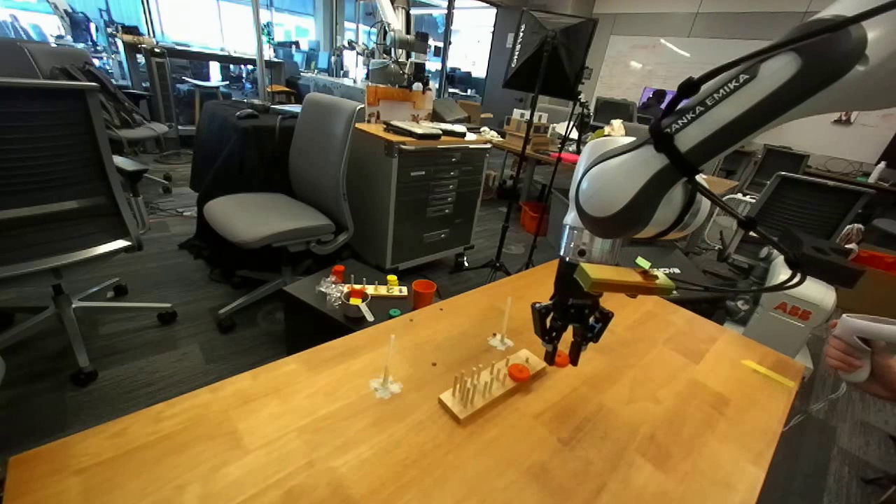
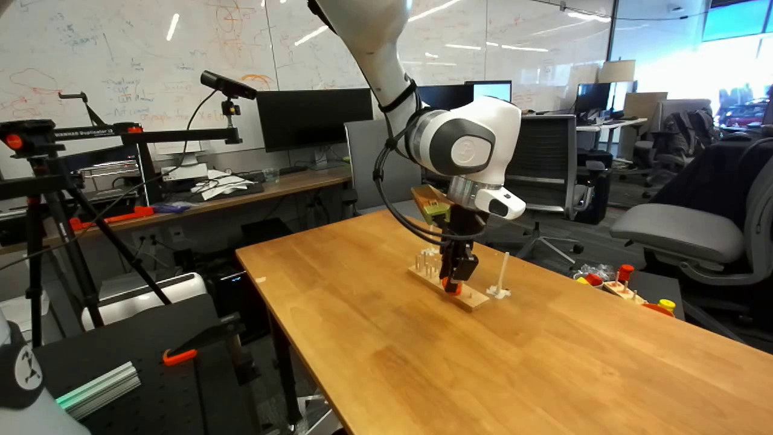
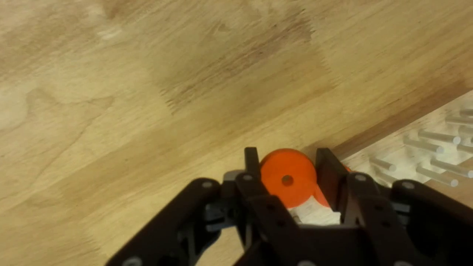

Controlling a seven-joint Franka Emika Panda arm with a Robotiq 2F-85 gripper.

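My gripper is shut on an orange disc (image 3: 288,179) with a small hole in its middle, gripped from both sides. In the wrist view a second orange disc (image 3: 322,197) shows partly below it, mostly hidden by the held disc and a finger. That second disc (image 1: 519,372) sits near one end of a wooden peg board (image 1: 458,407) in exterior view 1. There, the gripper (image 1: 563,360) hangs above the table just right of the board's end. Several thin pegs (image 3: 428,145) rise from the rest of the board.
Two upright rods stand on the table behind the board, one to the left (image 1: 388,361) and one nearer the gripper (image 1: 505,319). A black side table (image 1: 315,323) holds small parts and an orange cup (image 1: 423,293). The front of the tabletop is clear.
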